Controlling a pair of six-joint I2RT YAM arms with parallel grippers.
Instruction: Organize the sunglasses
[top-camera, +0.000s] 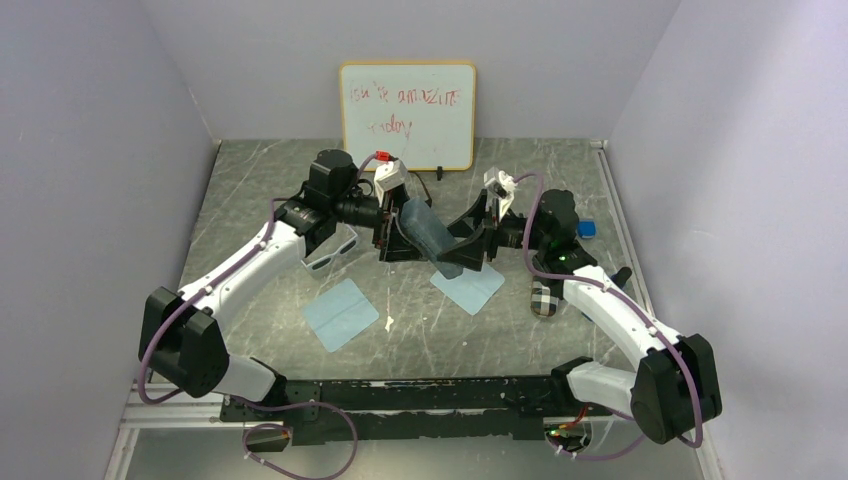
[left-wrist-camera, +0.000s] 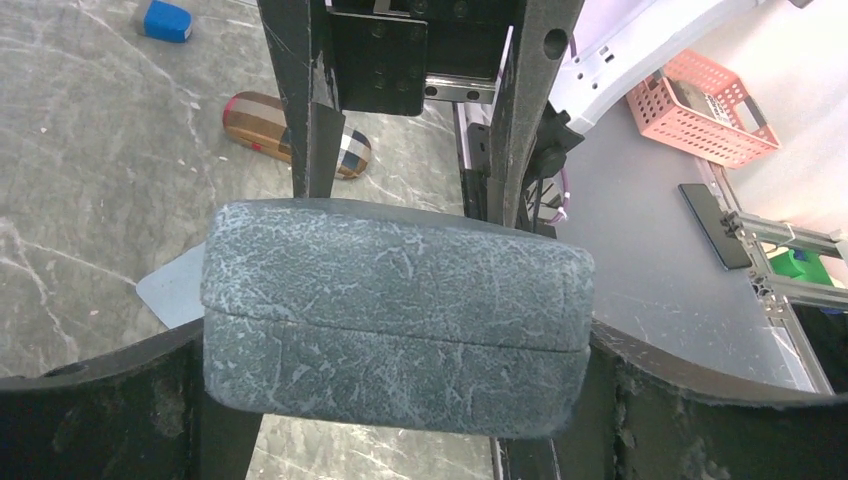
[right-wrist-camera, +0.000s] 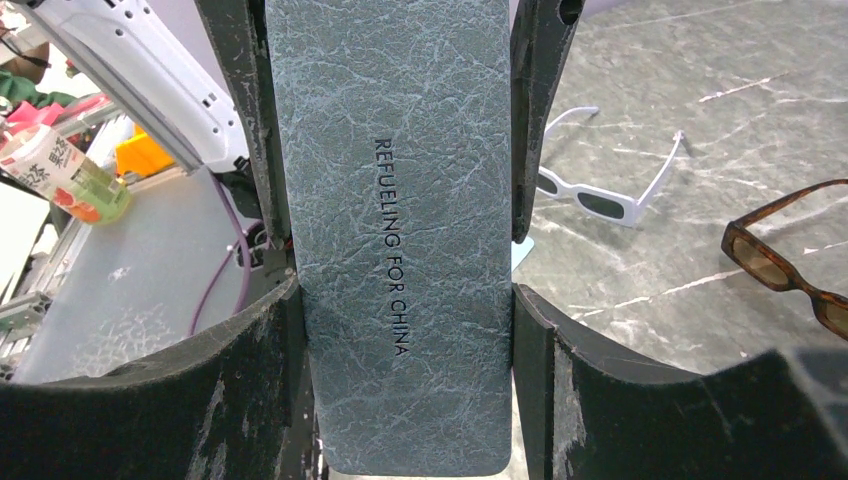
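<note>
A grey-blue glasses case (top-camera: 428, 236), lettered "REFUELING FOR CHINA" in the right wrist view, is held up between both grippers over the middle of the table. My left gripper (top-camera: 398, 240) is open around one end; the case fills the space between its fingers. My right gripper (top-camera: 466, 240) is at the other end, its fingers either side of the case; whether both press on it is hard to tell. White sunglasses (right-wrist-camera: 603, 200) and tortoiseshell sunglasses (right-wrist-camera: 775, 265) lie on the table on the left arm's side.
Two pale blue cloths (top-camera: 340, 315) (top-camera: 476, 296) lie on the marble table. A plaid case (top-camera: 544, 303) and a small blue item (top-camera: 586, 229) are at the right. A whiteboard (top-camera: 407, 115) stands at the back. The front middle is clear.
</note>
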